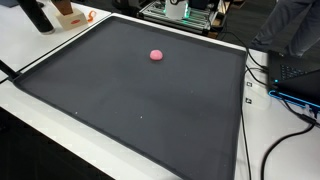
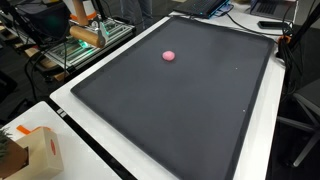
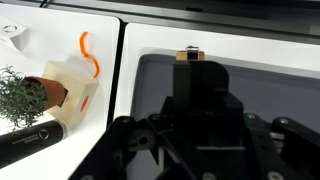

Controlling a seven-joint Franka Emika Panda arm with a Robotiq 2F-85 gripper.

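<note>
A small round pink object (image 1: 156, 55) rests on the dark grey tray (image 1: 140, 100), close to the tray's edge by the green-lit equipment. It also shows in the second exterior view as the pink object (image 2: 168, 56), with nothing touching it. In the wrist view my black gripper is shut on a small tan piece (image 3: 182, 56), which pokes out at the fingertips. Most of that piece is hidden by the gripper, so what it is does not show. The gripper cannot be made out in the first exterior view, and the pink object is out of the wrist view.
To the left in the wrist view stand a potted plant (image 3: 22, 97), a pale wooden box (image 3: 75, 88) and a dark cylinder (image 3: 30, 142); an orange loop (image 3: 90, 52) lies near them. A laptop (image 1: 298, 88) and cables are on the right. Most of the tray is bare.
</note>
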